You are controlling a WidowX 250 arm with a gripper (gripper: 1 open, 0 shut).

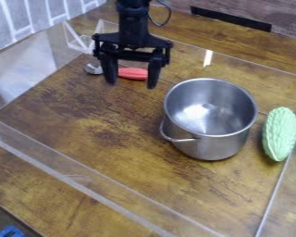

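My black gripper [130, 70] hangs open over the upper middle of the wooden table, its two fingers pointing down with nothing seen between them. Just behind and beneath it lies a red-handled utensil [132, 73] with a silver end at the left, partly hidden by the gripper. A steel pot [210, 139] with a wire handle stands right of center. A pale green oblong object [279, 133], like a cabbage, lies to the pot's right.
Clear low walls [40, 161] border the wooden work area [77, 130], whose left and front parts are bare. A small blue object sits at the bottom left corner, outside the walls.
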